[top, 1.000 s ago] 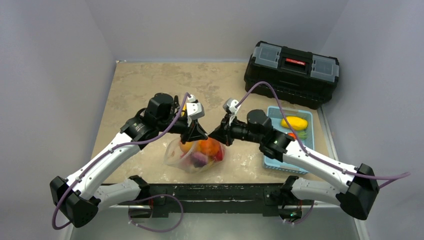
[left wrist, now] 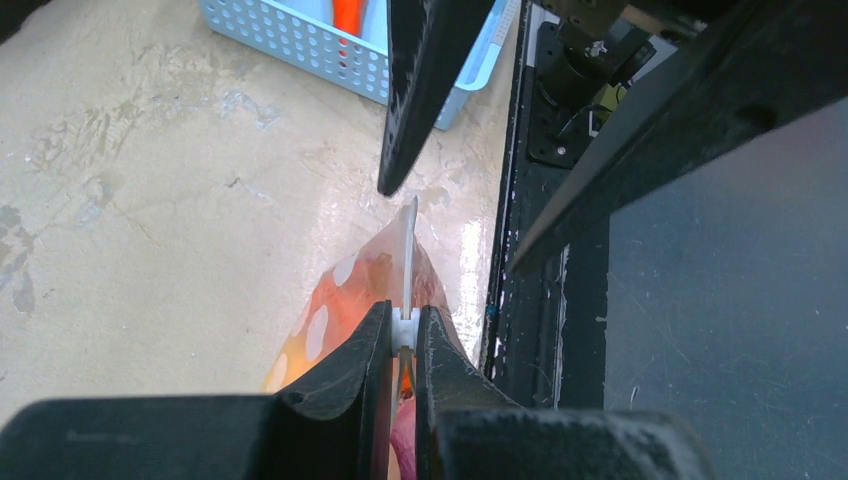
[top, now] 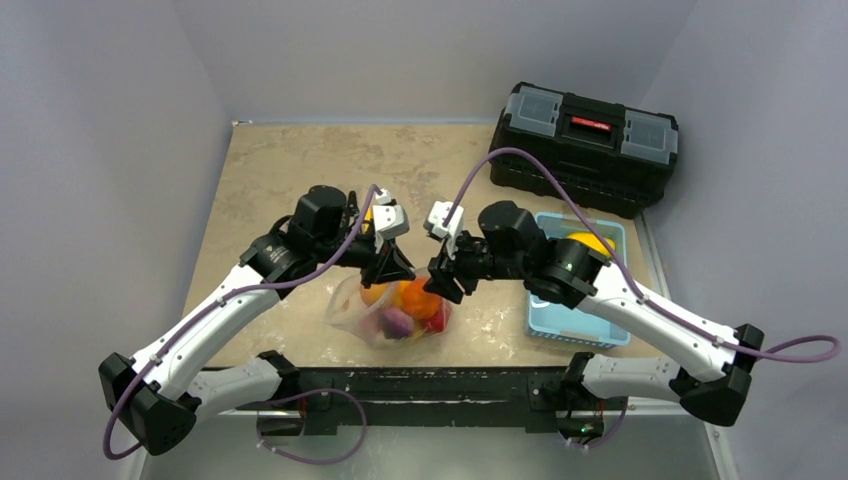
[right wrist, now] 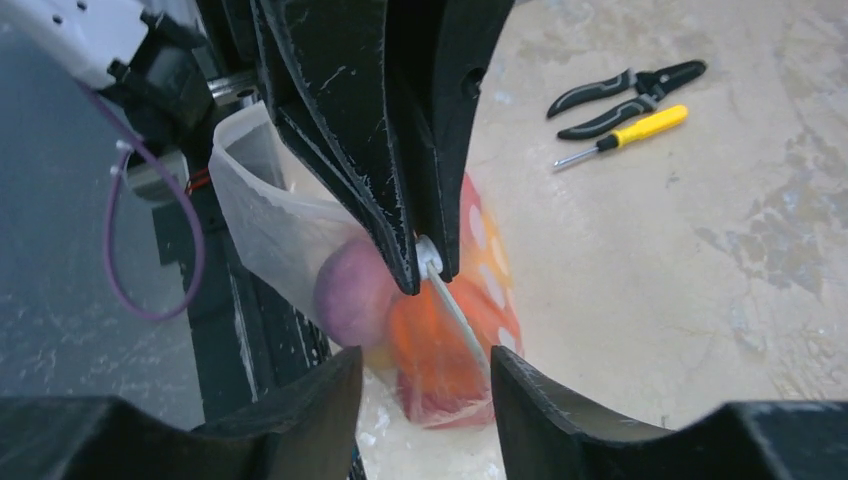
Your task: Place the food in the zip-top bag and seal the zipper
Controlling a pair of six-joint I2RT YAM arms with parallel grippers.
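Note:
The clear zip top bag point(top: 347, 312) sits near the table's front edge with food inside: an orange item point(top: 418, 298), a purple item point(top: 396, 322) and something red point(top: 437, 318). Its left side gapes in the right wrist view. My left gripper is shut on the small white slider point(right wrist: 428, 255) of the bag's zipper strip point(right wrist: 462, 322). Part of that strip reaches past the slider toward my right gripper, whose fingers stand apart. The strip's end passes close to one right finger point(right wrist: 505, 385); nothing is clamped there.
A blue basket point(top: 575, 328) with a yellow item point(top: 590, 241) stands at the right. Behind it is a black toolbox point(top: 585, 150). Pliers point(right wrist: 625, 100) and a yellow screwdriver point(right wrist: 640, 130) lie on the table. The table's back left is clear.
My right gripper has drawn back to the right from where it was a second ago, and now is over the bag's right end with its fingers apart. The left gripper stays in place.

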